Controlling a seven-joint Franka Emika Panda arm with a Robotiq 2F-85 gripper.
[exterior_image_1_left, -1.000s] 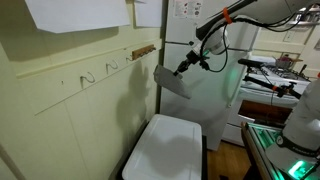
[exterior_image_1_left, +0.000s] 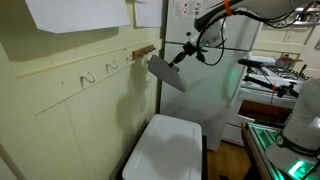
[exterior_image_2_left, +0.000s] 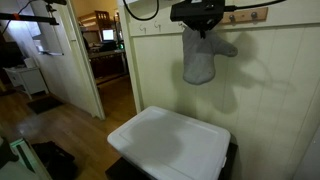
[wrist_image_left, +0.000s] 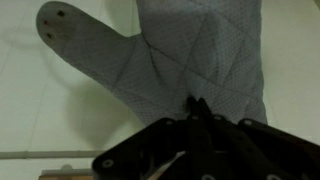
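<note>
A grey quilted oven mitt (exterior_image_1_left: 174, 74) hangs beside the wall in exterior view 1. My gripper (exterior_image_1_left: 172, 65) is shut on its fabric. Exterior view 2 has the mitt (exterior_image_2_left: 200, 62) dangling beneath the dark gripper, close to the wooden hook rail (exterior_image_2_left: 245, 16). In the wrist view the quilted cloth (wrist_image_left: 205, 55) fills much of the frame, its thumb pointing to the upper left, and the dark fingertips meet it at the lower middle. The thin cloth between the fingers is mostly hidden.
A large white lidded bin stands bare below the mitt. Several hooks (exterior_image_1_left: 87, 77) line the wall to the left in exterior view 1. A white fridge (exterior_image_1_left: 203, 80) stands behind the arm.
My gripper has risen and shifted slightly left in exterior view 1, and the mitt has gone up with it towards the hook rail. The white bin has not moved.
</note>
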